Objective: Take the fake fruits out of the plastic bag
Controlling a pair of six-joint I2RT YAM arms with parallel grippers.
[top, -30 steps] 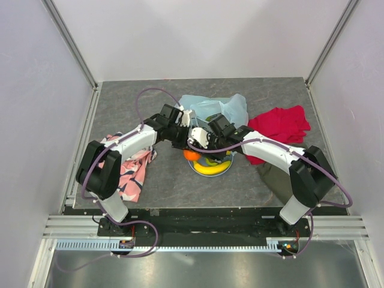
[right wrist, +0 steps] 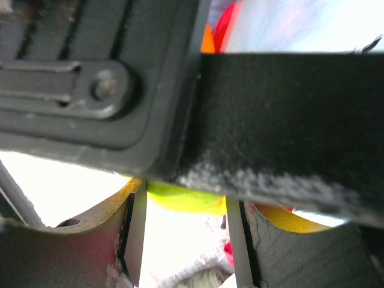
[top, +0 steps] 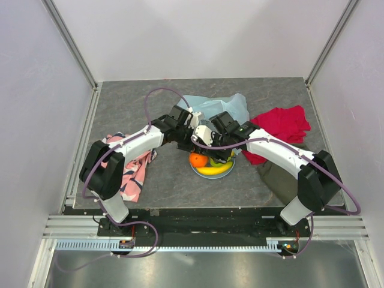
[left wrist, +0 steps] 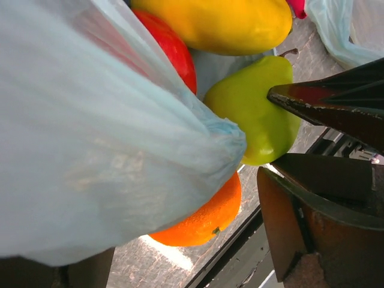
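A plate [top: 213,175] holds an orange [top: 198,160], a banana [top: 213,170] and a green pear [left wrist: 252,114]. The pale blue plastic bag [left wrist: 90,150] drapes over fruit in the left wrist view, beside a red fruit [left wrist: 171,48] and a yellow fruit [left wrist: 228,21]. My left gripper [top: 186,135] is at the bag over the plate's left side; its fingers are open. My right gripper [top: 219,153] is over the plate, with a yellow-green fruit [right wrist: 186,198] between its fingers; whether they grip it is unclear.
A red cloth [top: 282,123] and an olive cloth [top: 276,183] lie at the right, a pink patterned cloth [top: 132,180] at the left. The front middle of the table is clear.
Both grippers have shifted slightly to the right, and the plate with the fruit has moved right too, showing more of the orange.
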